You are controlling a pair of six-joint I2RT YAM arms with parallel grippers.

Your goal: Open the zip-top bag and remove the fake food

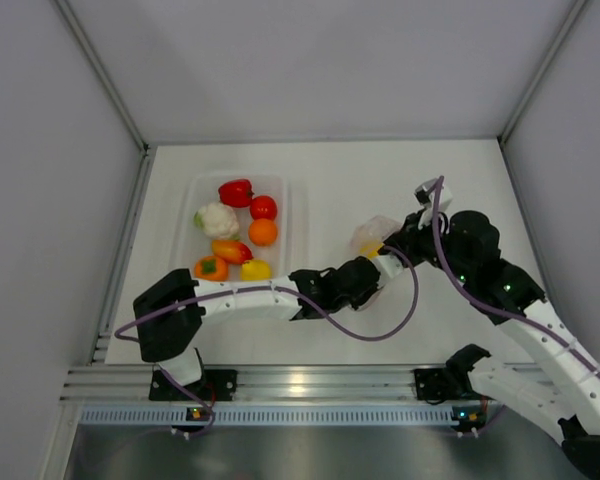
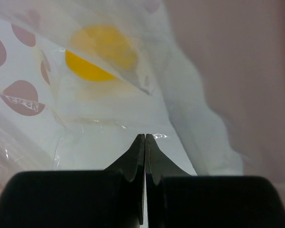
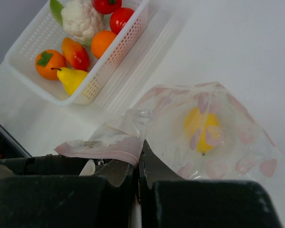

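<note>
The clear zip top bag with pink spots holds a yellow item, seen through the plastic in both wrist views. My right gripper is shut at the bag's top edge, with thin plastic film at its fingers. My left gripper is shut, close against the bag's film; whether plastic is between its fingertips is not clear. In the top view both grippers meet over the bag, which they largely hide.
A white basket of fake fruit and vegetables stands to the left. The back of the table is clear.
</note>
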